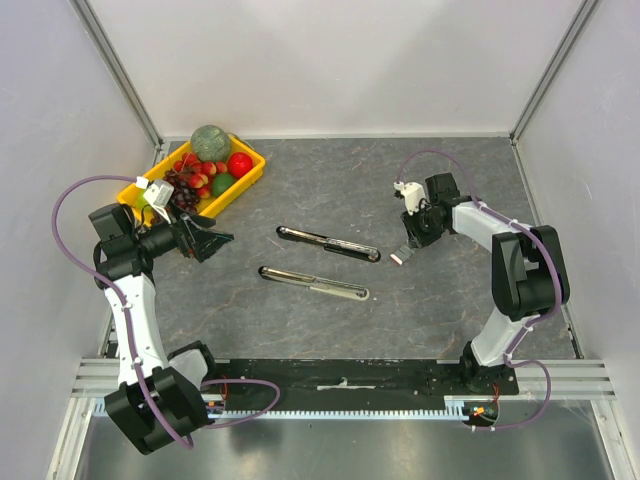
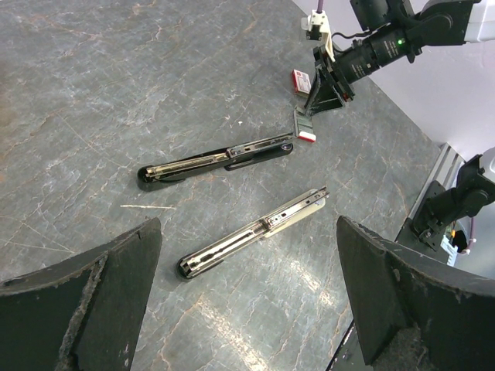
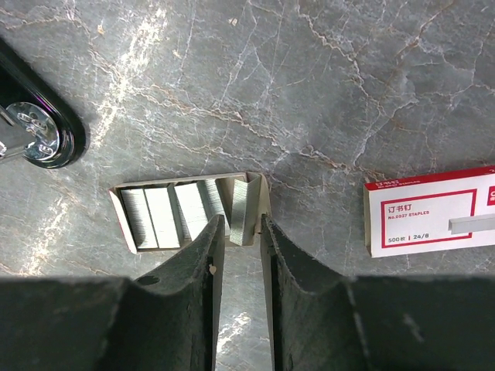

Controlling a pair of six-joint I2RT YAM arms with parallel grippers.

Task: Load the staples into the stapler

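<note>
In the right wrist view an open staple tray (image 3: 189, 209) holds several silver staple strips. One staple strip (image 3: 246, 207) at its right end stands tilted. The narrow, parted fingertips of my right gripper flank that end of the tray; no firm hold on the strip shows. Two opened staplers lie on the table, a black one (image 1: 328, 243) and a white one (image 1: 314, 283), their long channels exposed. My left gripper (image 1: 215, 240) is well to the left of both, open; its wide-apart fingers (image 2: 85, 301) show nothing between them.
A red and white staple box part (image 3: 429, 212) lies right of the tray. At the back left stands a yellow basket (image 1: 252, 174) of fruit. The table's back middle and front right are bare.
</note>
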